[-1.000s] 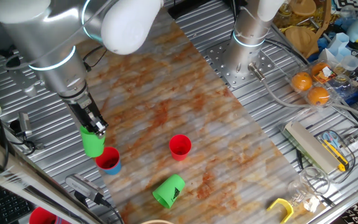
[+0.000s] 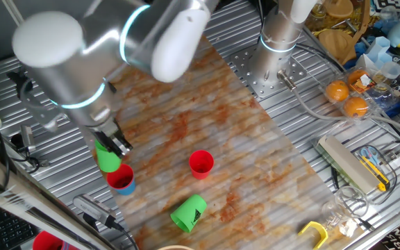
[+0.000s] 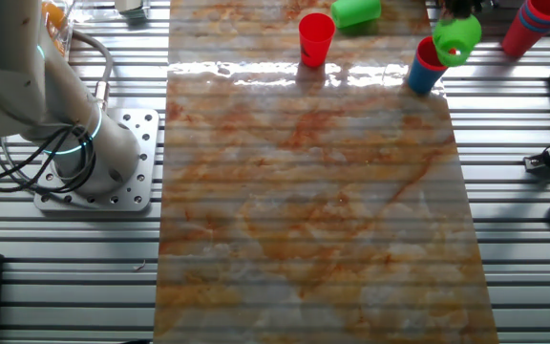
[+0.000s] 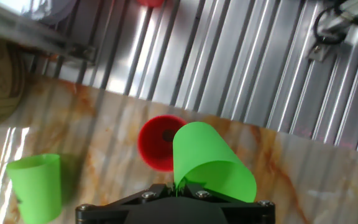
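A green cup (image 2: 107,159) hangs from my gripper (image 2: 121,147), which is shut on its wall near the rim. In the wrist view the held green cup (image 4: 207,152) is tilted, its mouth toward my gripper. Just beside it stands a red cup (image 2: 120,176) set in a blue one (image 2: 128,189), open end up; the held cup overlaps its edge in the wrist view. A separate red cup (image 2: 201,164) stands upright on the marbled board (image 3: 304,220). Another green cup (image 2: 188,213) lies on its side nearby.
More stacked red and blue cups (image 3: 533,27) are beyond the board's edge. A grey device (image 2: 96,208) with a cable lies close to the stack. Much of the board is clear. Oranges (image 2: 337,91) and clutter are at the far right.
The arm has shifted rightward in exterior view 1, its upper links most of all. The held green cup has moved slightly and stays close to the red-and-blue stack. Other cups have not moved.
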